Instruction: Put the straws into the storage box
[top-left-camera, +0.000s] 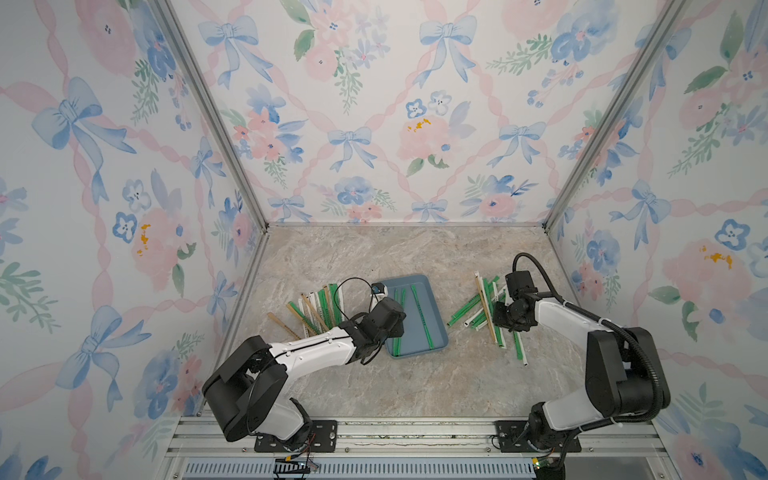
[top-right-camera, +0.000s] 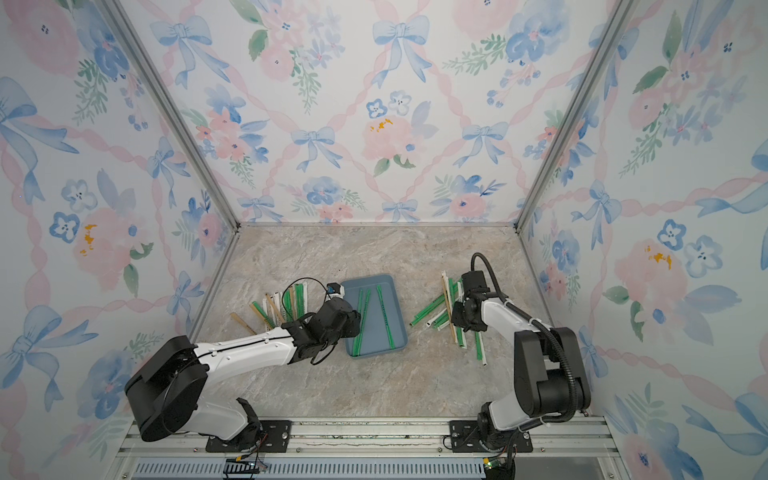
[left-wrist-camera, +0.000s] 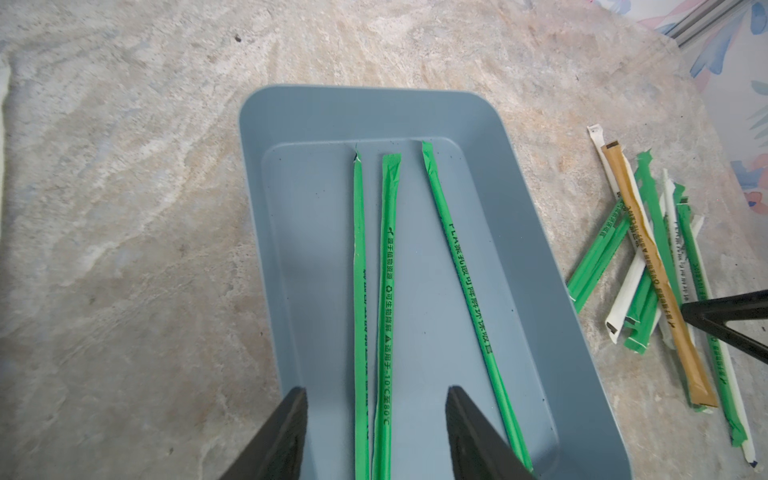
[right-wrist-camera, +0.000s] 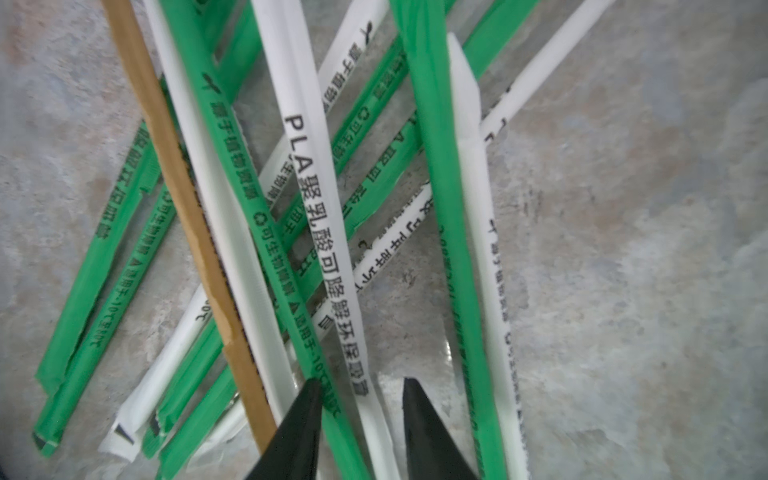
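The blue-grey storage box (left-wrist-camera: 312, 240) lies mid-table with three green straws (left-wrist-camera: 388, 320) inside, lengthwise. My left gripper hangs open over the box, nothing between its fingers. To the right of the box, a loose pile of green, white and brown straws (right-wrist-camera: 464, 264) lies crisscrossed on the table. My right gripper is low over this pile, fingers apart above a printed white straw (right-wrist-camera: 320, 200) and a green straw beside it; whether it touches them I cannot tell.
A second group of straws (top-left-camera: 288, 320) lies left of the box, partly behind my left arm. The table (top-left-camera: 416, 240) is clear at the back and along the front. Patterned walls bound the sides and back.
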